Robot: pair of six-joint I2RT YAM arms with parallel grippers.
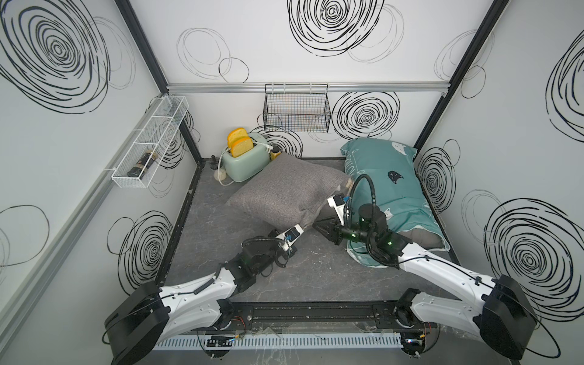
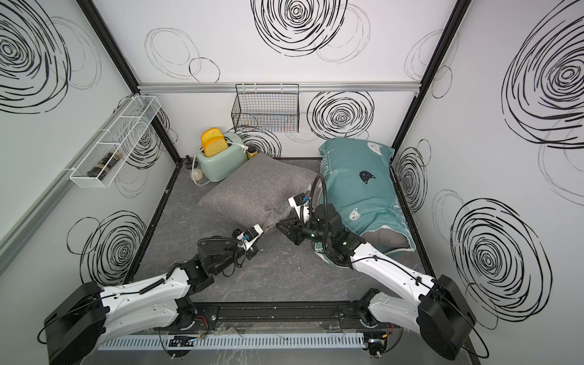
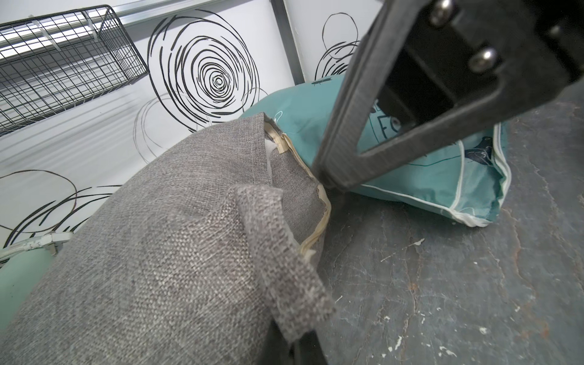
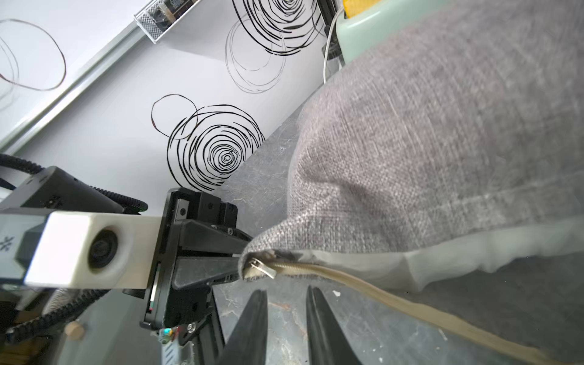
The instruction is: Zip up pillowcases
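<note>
The grey pillow (image 1: 283,188) lies mid-table, its open end facing right with a beige zipper tape (image 4: 365,289). My left gripper is shut on the pillowcase's corner at that opening, beside the metal zipper pull (image 4: 263,268). My right gripper is part open just below the tape in the right wrist view, its fingers apart with nothing seen between them. The teal pillowcase (image 1: 380,173) with cat prints lies along the right side, grey filling showing at its near end.
A mint toaster (image 1: 246,164) with yellow slices stands at the back left. A black wire basket (image 1: 297,112) and a white rack (image 1: 149,146) hang on the walls. Bare table (image 1: 206,237) shows at the left.
</note>
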